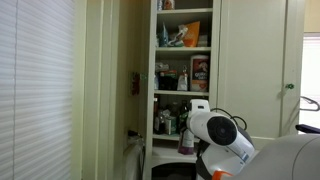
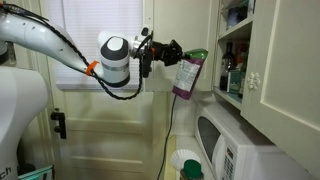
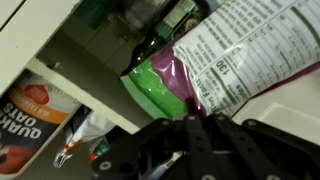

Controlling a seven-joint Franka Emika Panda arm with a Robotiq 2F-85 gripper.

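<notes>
A green and purple bag (image 2: 189, 74) with a printed nutrition label hangs in the air in exterior view 2, in front of the open cabinet. Its upper edge is pinched by my gripper (image 2: 178, 56), which is shut on it. The wrist view shows the bag (image 3: 245, 62) close up, its green and purple edge running down to the black fingers of my gripper. Part of the bag (image 1: 187, 140) shows beside the arm in exterior view 1, before the lower shelves.
Shelves (image 1: 183, 48) hold several packages and bottles. An oats canister (image 3: 32, 122) stands on one. Below the cabinet is a white microwave (image 2: 238, 145), with a green-lidded jar (image 2: 192, 170) near it. An open cabinet door (image 2: 285, 75) juts out at right.
</notes>
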